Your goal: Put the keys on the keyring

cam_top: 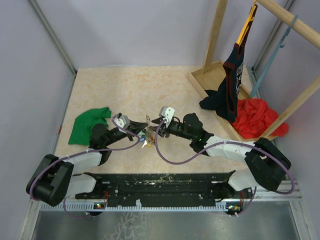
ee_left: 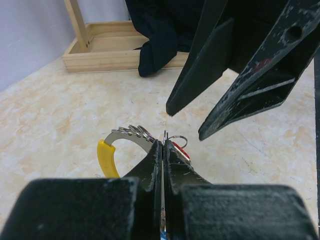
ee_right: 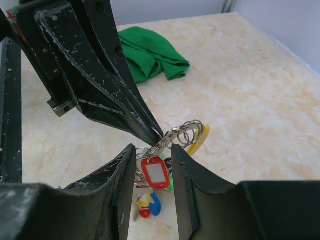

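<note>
In the top view my left gripper [cam_top: 142, 126] and right gripper [cam_top: 157, 126] meet over the table's middle around a bunch of keys and rings. In the left wrist view my left gripper is shut on the keyring [ee_left: 177, 140], beside a yellow-handled tool or key [ee_left: 106, 158]. My right gripper's open fingers [ee_left: 215, 120] hover just above. In the right wrist view the wire rings [ee_right: 185, 134] sit at the left gripper's tips, with a red-cased key [ee_right: 156, 175] and small coloured pieces hanging below, between and beyond my right gripper.
A green cloth [cam_top: 82, 127] lies at left. A wooden rack [cam_top: 205, 77] with dark hanging fabric [cam_top: 227, 87] and a red cloth [cam_top: 257, 120] stands at right. The table's back middle is clear.
</note>
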